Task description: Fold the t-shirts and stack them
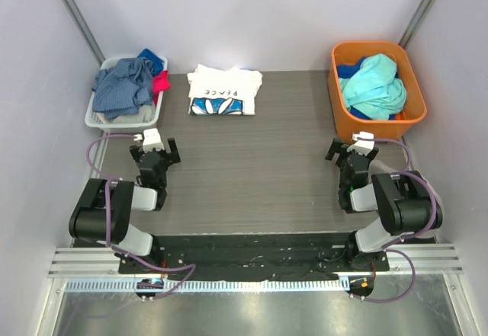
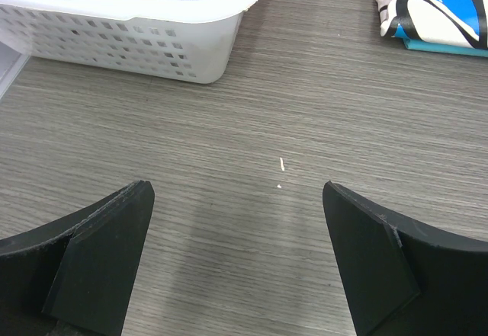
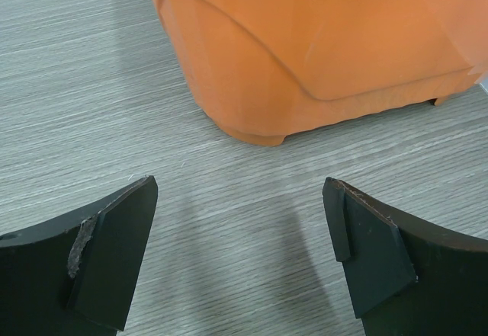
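Note:
A folded white t-shirt (image 1: 223,84) with black lettering and a blue print lies flat at the back of the table, left of centre. In the left wrist view a teal layer (image 2: 442,47) shows under its printed edge. My left gripper (image 1: 155,153) stands open and empty in front of the white basket. On the other side, my right gripper (image 1: 352,152) is open too, with bare table between its fingers, just in front of the orange bin. Crumpled turquoise cloth (image 1: 374,88) fills the bin's top, over dark blue cloth.
The white basket (image 1: 118,126) at back left holds blue, red and grey cloth. The orange bin (image 1: 345,123) stands at back right, its wall rising close ahead of my right gripper. The middle of the table (image 1: 248,168) is clear.

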